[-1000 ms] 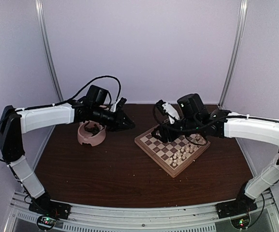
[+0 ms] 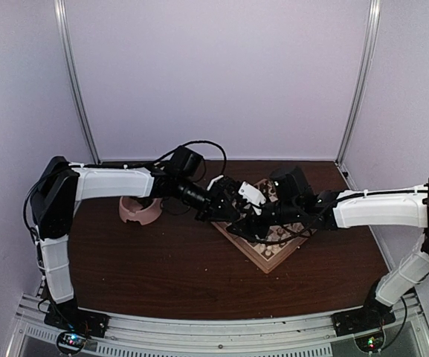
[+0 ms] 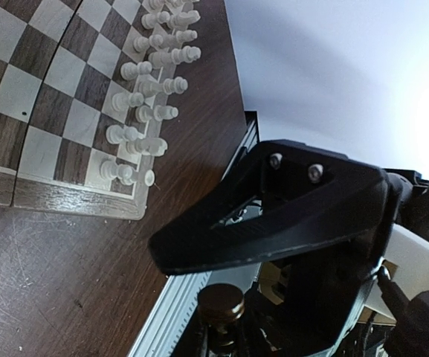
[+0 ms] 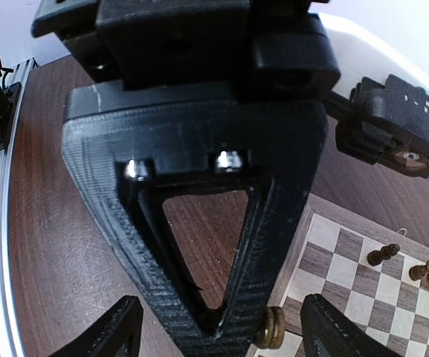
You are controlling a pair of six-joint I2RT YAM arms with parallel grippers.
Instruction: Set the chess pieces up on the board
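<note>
The chess board (image 3: 39, 111) shows pale pieces (image 3: 162, 86) lined along one edge in the left wrist view. Several dark pieces (image 4: 427, 271) stand across the board in the right wrist view. A brown piece (image 3: 220, 303) sticks up from my left gripper, which is shut on it. My right gripper is part open, its fingers (image 4: 108, 335) spread either side of the left gripper's tip and the same piece (image 4: 271, 328). From above, both grippers meet over the board's left part; their tips hide each other there.
A pink bowl (image 2: 140, 213) stands on the table left of the board, partly behind the left arm. The front of the brown table (image 2: 155, 275) is clear. With the two arms this close, there is little room between them.
My left gripper has moved right, from beside the bowl to over the board. The right gripper has shifted slightly left and down in the top view to meet it.
</note>
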